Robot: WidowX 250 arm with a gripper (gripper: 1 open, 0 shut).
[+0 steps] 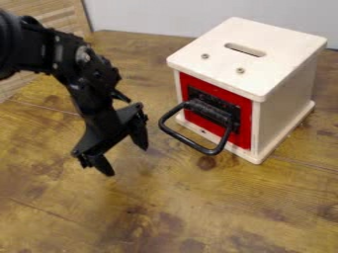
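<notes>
My black gripper (125, 152) hangs low over the wooden floor at the left, fingers open with nothing between them. To its right stands a cream wooden box (286, 109) with a red front panel (192, 77) and a slot on top. A black U-shaped handle (187, 139) sticks out from the panel toward the gripper, which is apart from it.
Bare wooden floor (185, 212) fills the front and the space left of the box. A pale panel (40, 12) stands at the top left, behind the arm, and a white wall runs along the back.
</notes>
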